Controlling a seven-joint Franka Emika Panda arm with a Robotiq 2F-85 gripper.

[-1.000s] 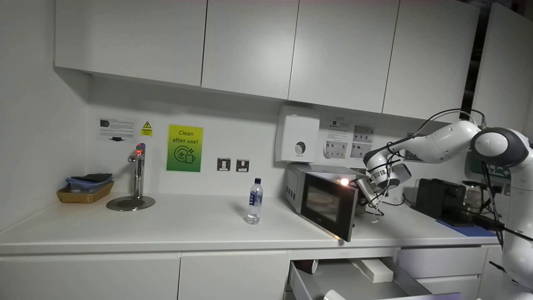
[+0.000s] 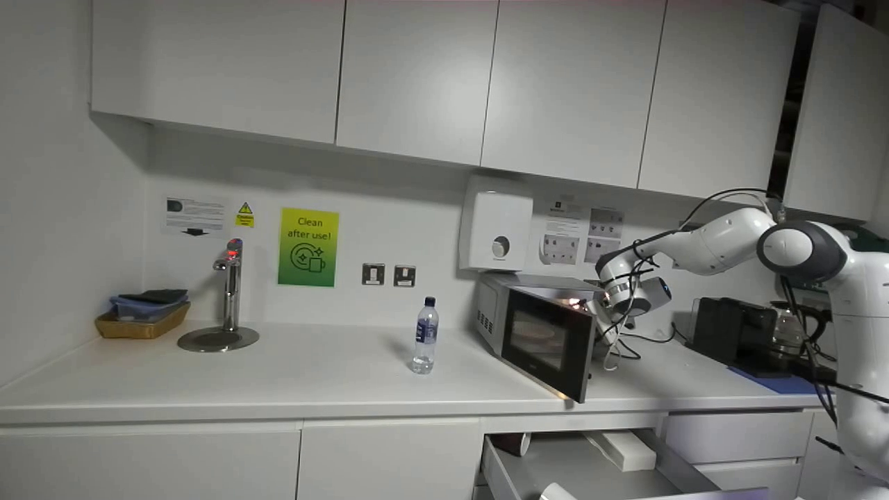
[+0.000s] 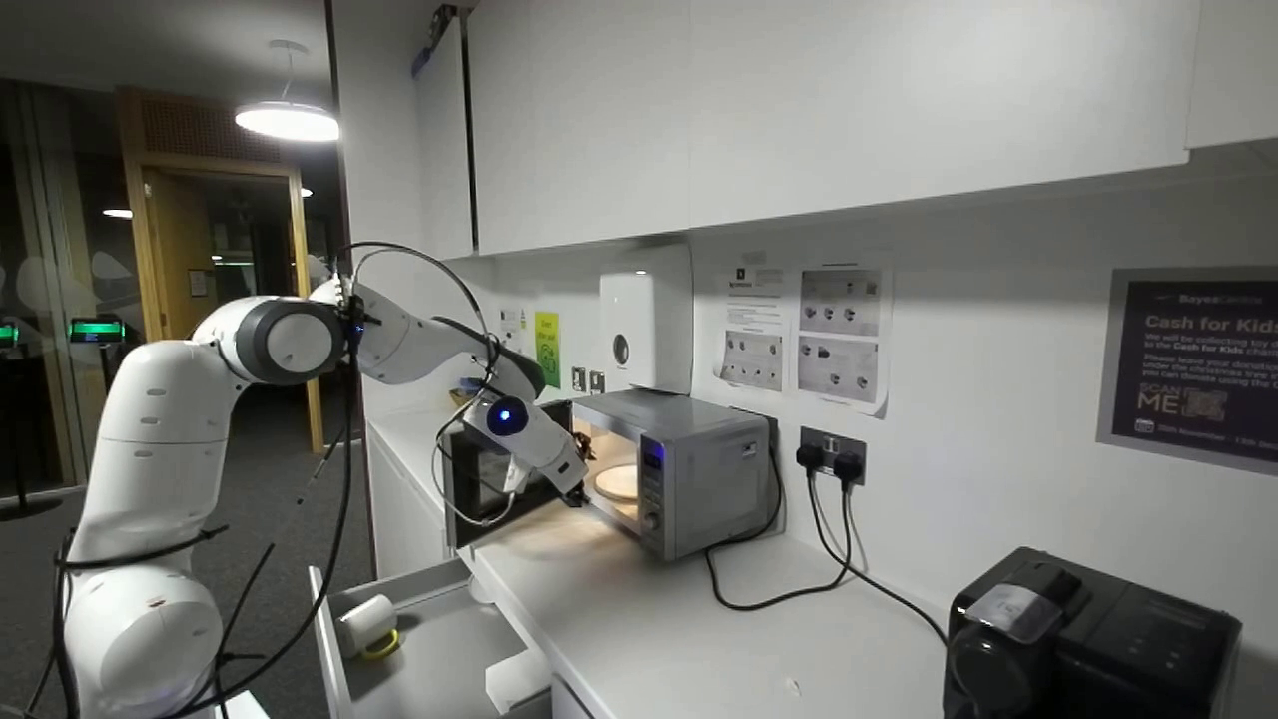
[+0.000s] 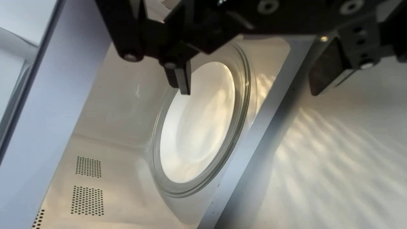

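The microwave (image 3: 719, 467) stands on the counter with its door (image 2: 546, 342) swung open and its inside lit. Within it, a pale round plate (image 4: 198, 126) rests on the glass turntable (image 4: 168, 183). My gripper is at the microwave's opening, its fingers spread wide with nothing between them. In the wrist view, one finger (image 4: 183, 78) overlaps the plate's upper left edge, while the other finger (image 4: 330, 68) appears outside the opening, above the counter. Whether a finger touches the plate I cannot tell. The second exterior view shows the arm reaching between the open door and the cavity.
Below the counter an open drawer (image 2: 575, 479) holds a white mug (image 3: 367, 623) and a white box (image 2: 629, 451). A water bottle (image 2: 425, 337) stands left of the microwave. A black coffee machine (image 3: 1078, 641) is to the right. The counter's left stretch is mostly clear.
In exterior view 1, the arm has shifted left and a little lower, bringing its wrist closer to the microwave. The door, bottle and drawer have stayed put.
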